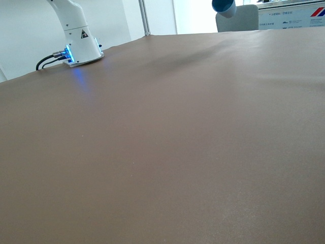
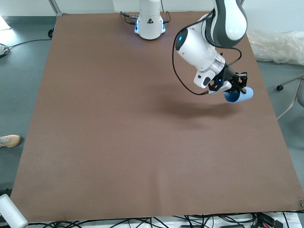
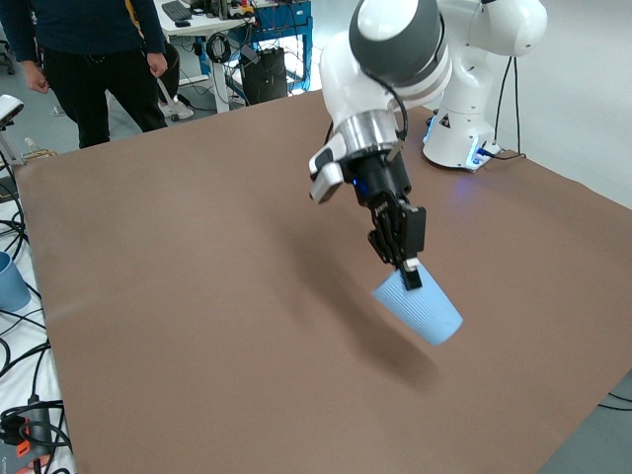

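Note:
My gripper (image 3: 407,267) holds a ribbed light-blue cup (image 3: 425,312) by its rim, lying on its side in the air over the brown tabletop (image 3: 217,326). In the left view the gripper (image 2: 240,85) is at the upper right of the table with the cup (image 2: 240,96) below it, casting a soft shadow. In the top view only the cup (image 1: 224,7) shows, at the upper edge, tilted.
The tabletop is otherwise clear. My white robot base (image 2: 149,23) stands at the back with cables. Another blue cup (image 3: 10,286) sits outside the table among cables. A person stands beside the table in the right view.

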